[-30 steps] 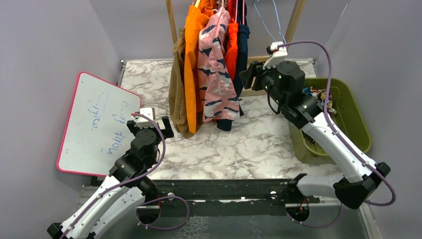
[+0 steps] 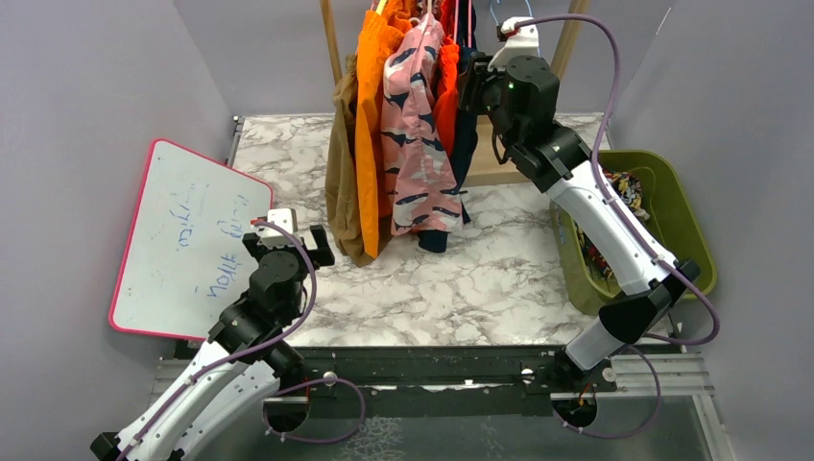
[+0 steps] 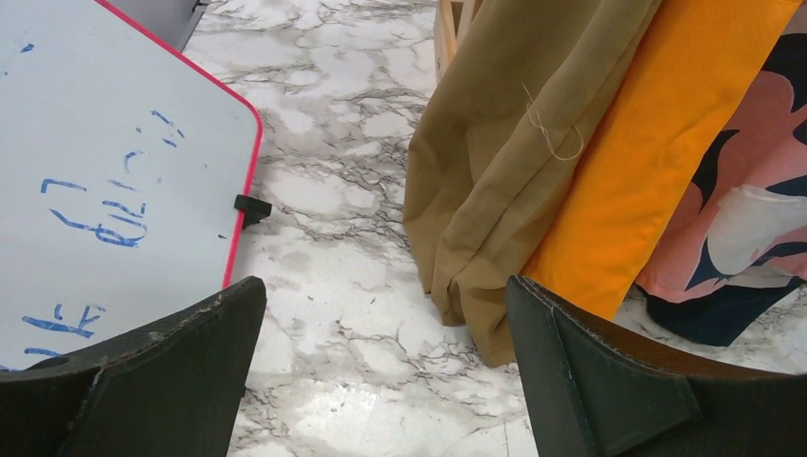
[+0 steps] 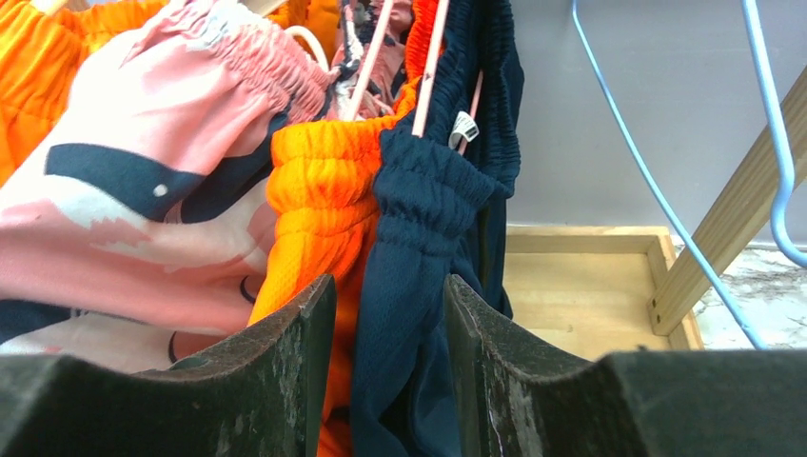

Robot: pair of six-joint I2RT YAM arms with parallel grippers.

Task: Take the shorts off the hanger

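Shorts hang on a rack in the top view: olive [image 2: 343, 173], orange [image 2: 371, 134], pink patterned [image 2: 418, 144], red-orange [image 2: 446, 91] and navy [image 2: 464, 144]. My right gripper is part open at the navy waistband [image 4: 428, 190], beside the orange-red one [image 4: 324, 171]; whether cloth is between its fingers is unclear, and it is not closed on any. Pink hanger bars show above the waistbands. My left gripper stands open low at the left, short of the olive and orange legs, with nothing between its fingers.
A green bin [image 2: 691, 230] with mixed cloth stands at the right. A whiteboard [image 2: 182, 250] lies at the left. Empty blue hangers [image 4: 780, 181] hang right of the navy shorts near a wooden post [image 4: 723, 228]. The front of the marble table [image 2: 432, 298] is clear.
My right arm has risen toward the back and left, up to the top of the navy shorts. The left arm and the hanging shorts have not visibly moved.
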